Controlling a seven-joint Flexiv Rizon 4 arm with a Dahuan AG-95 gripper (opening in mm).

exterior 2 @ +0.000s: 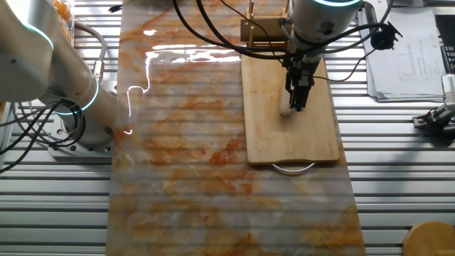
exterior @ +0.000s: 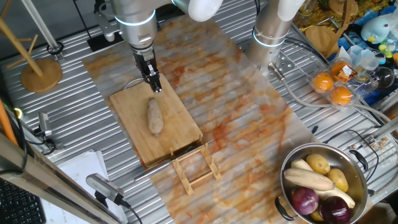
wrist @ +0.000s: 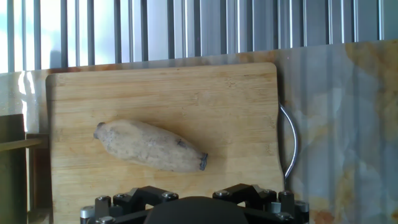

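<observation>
A pale brown root vegetable (exterior: 154, 117) with dark ends lies alone on the wooden cutting board (exterior: 177, 127). The wrist view shows the root (wrist: 149, 146) whole, slanting across the board (wrist: 236, 124). Seen from the opposite side, only one end of the root (exterior 2: 285, 112) shows beside the gripper. My gripper (exterior: 154, 91) hangs over the board's handle side, just off one end of the root and pointing down. Along the bottom of the wrist view, the black fingers (wrist: 152, 194) stand apart, so the gripper looks open. Nothing shows between them.
A steel pot (exterior: 287, 180) holds potatoes, purple onions and similar pale roots. A small wooden rack (exterior: 198, 171) stands by the board's far end, with a long thin object (exterior: 152, 171) beside it. The marbled mat (exterior 2: 185, 178) next to the board is clear.
</observation>
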